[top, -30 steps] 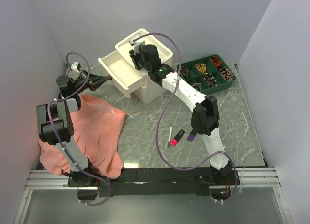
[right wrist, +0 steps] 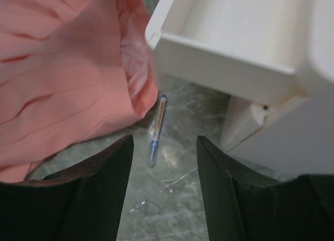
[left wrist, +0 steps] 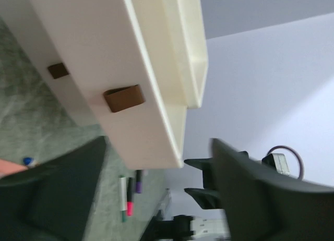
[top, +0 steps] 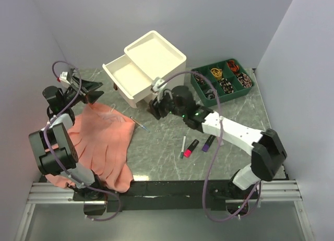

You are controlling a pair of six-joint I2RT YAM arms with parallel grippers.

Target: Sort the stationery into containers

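A white drawer cabinet (top: pixel 156 54) stands at the back, its upper drawer (top: pixel 123 75) pulled out to the left. The brown handle (left wrist: pixel 124 98) is free, with my left gripper (top: pixel 96 92) parted and empty just left of it. My right gripper (top: pixel 155 106), blurred in the top view, is high above the table by the cabinet's front; in its wrist view the fingers (right wrist: pixel 112 163) stand apart with nothing between. A blue-tipped pen (right wrist: pixel 158 126) lies beyond them. On the table are a white-green marker (top: pixel 183 147), a black-pink marker (top: pixel 191 148) and a black-purple marker (top: pixel 208 143).
A green divided tray (top: pixel 223 99) with coiled cords sits at the back right. Pink cloth (top: pixel 102 142) covers the left side, its edge close to the pen. Bare table (top: pixel 156 152) lies in the middle front.
The drawer shifted slightly outward to the left. My left gripper has come off its handle, moving left. The right gripper has left the cabinet's top and swung down toward the front.
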